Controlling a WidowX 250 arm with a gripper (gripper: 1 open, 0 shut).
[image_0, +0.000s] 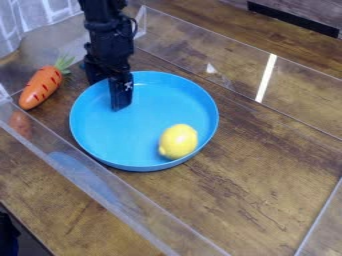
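The black gripper (110, 72) reaches down from the top over the back-left rim of a round blue plate (134, 120); its fingers are dark and blurred against the plate, and what is between them is hard to make out. A yellow lemon-like object (178, 141) sits on the right part of the plate. An orange carrot (43, 87) with a green top lies left of the plate.
Clear plastic walls (120, 195) border the area around the plate and carrot. Bare wooden table (267, 150) fills the right and front.
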